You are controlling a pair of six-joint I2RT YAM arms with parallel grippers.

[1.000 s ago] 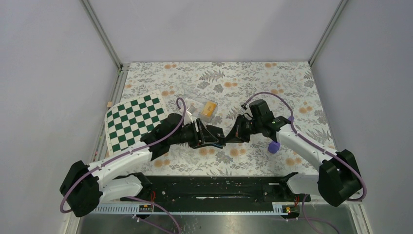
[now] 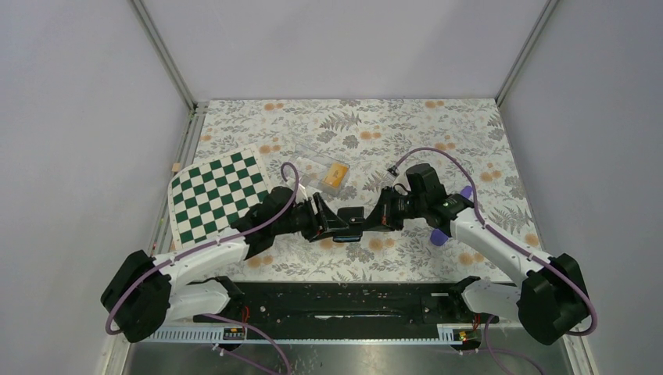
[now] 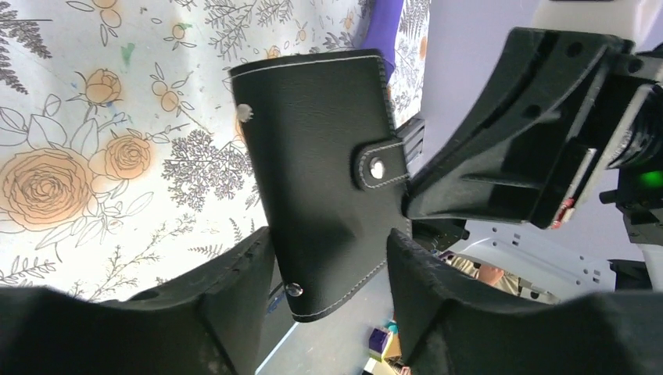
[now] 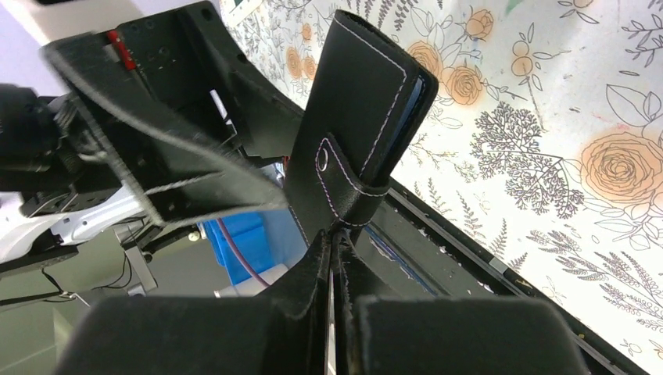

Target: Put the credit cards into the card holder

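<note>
In the top view the black card holder (image 2: 351, 212) is raised between both grippers near the front of the table. Its snap strap (image 4: 344, 183) is fastened, and a bluish edge shows inside the folded holder. My right gripper is shut on the strap end at the holder's side. Around the holder's lower part, my left gripper stands partly open, one finger at either side of it; whether they touch it is hard to tell. An orange card (image 2: 336, 174) lies in a clear tray (image 2: 309, 155) behind the left gripper.
A green-and-white checkered board (image 2: 219, 195) lies at the left. A purple object (image 2: 439, 237) rests at the right, partly beneath the right arm. The back and right of the floral table are mostly free.
The holder has turned from a tilted pose to nearly square in the top view. Both arms shifted slightly.
</note>
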